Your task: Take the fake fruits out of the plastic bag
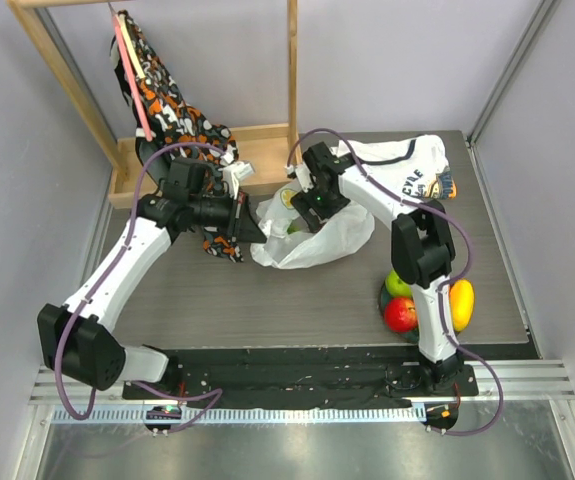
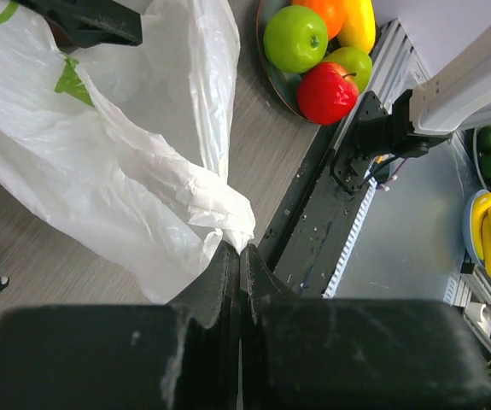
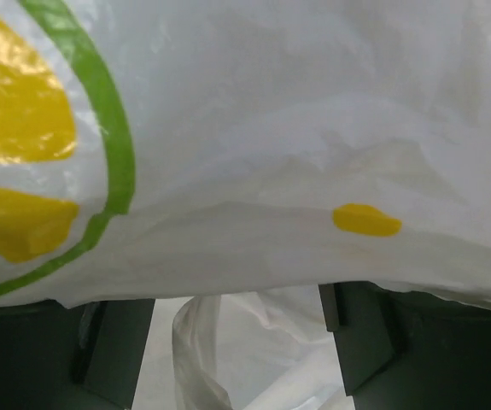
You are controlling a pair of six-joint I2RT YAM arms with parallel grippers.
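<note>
The white plastic bag (image 1: 327,245) lies mouth-open at mid-table, with a lemon print on its side. In the left wrist view my left gripper is shut on a gathered edge of the bag (image 2: 215,205). My right gripper (image 1: 312,220) reaches into the bag's mouth. Seen from its own wrist, my right gripper has its fingers apart, with only white plastic showing between them. A printed bag wall (image 3: 254,171) covers most of that view. A sliver of dark red fruit (image 2: 61,36) shows beside the right finger in the left wrist view; otherwise it is hidden.
At the right front, a dark plate holds a red apple (image 1: 400,314), a green apple (image 1: 397,285) and a yellow fruit (image 1: 461,304); my right arm passes over it. A white cloth (image 1: 402,165) lies behind the bag. A wooden rack (image 1: 262,150) stands back left.
</note>
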